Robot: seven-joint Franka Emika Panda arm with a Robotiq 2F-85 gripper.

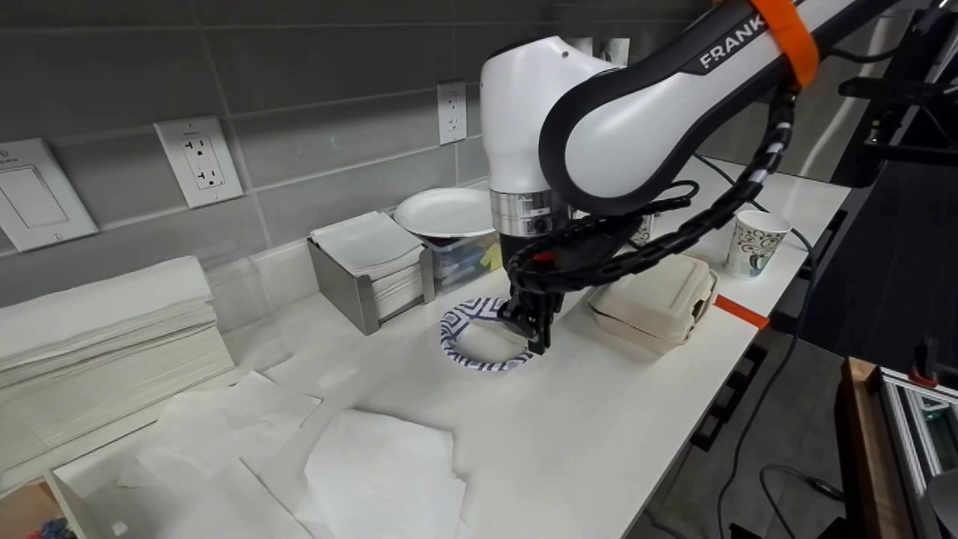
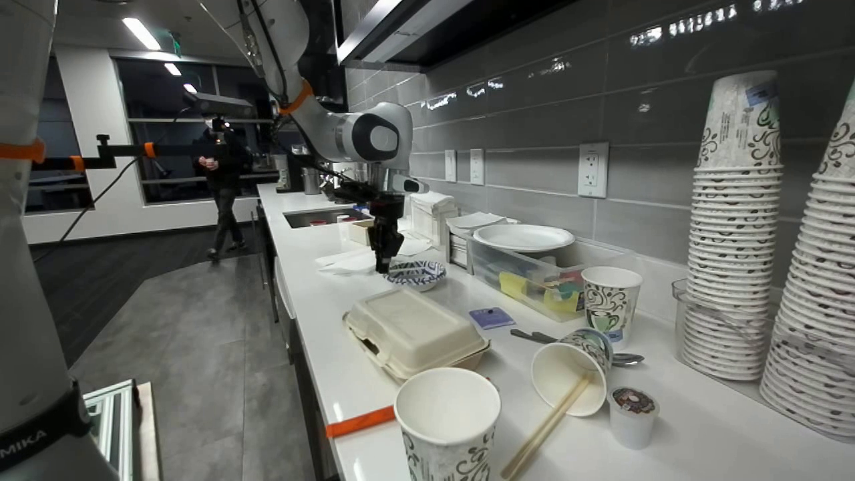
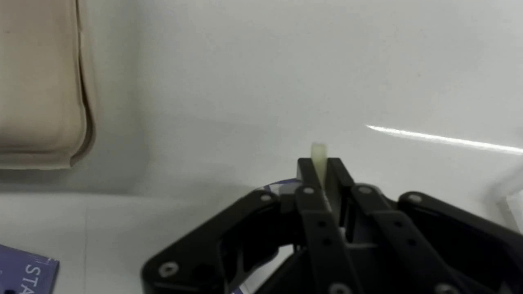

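My gripper (image 1: 536, 346) is shut on a slim pale stick (image 3: 319, 159), whose end pokes out past the fingertips in the wrist view; the rest is mostly hidden. Below and beside it is a white paper bowl (image 1: 458, 337) with a blue geometric pattern around its rim. In exterior view 1 the gripper covers the bowl's right side, while exterior view 2 shows the bowl (image 2: 425, 275) just right of the gripper (image 2: 383, 267). Whether the stick touches the bowl, I cannot tell.
A closed takeout box (image 2: 413, 325) stands near the bowl. Around it are a purple packet (image 2: 491, 318), a clear bin (image 2: 513, 280) topped by a white plate (image 2: 525, 236), and a tipped cup (image 2: 565, 373) with chopsticks (image 2: 545, 429). Napkins (image 1: 386, 467) lie on the counter's other side.
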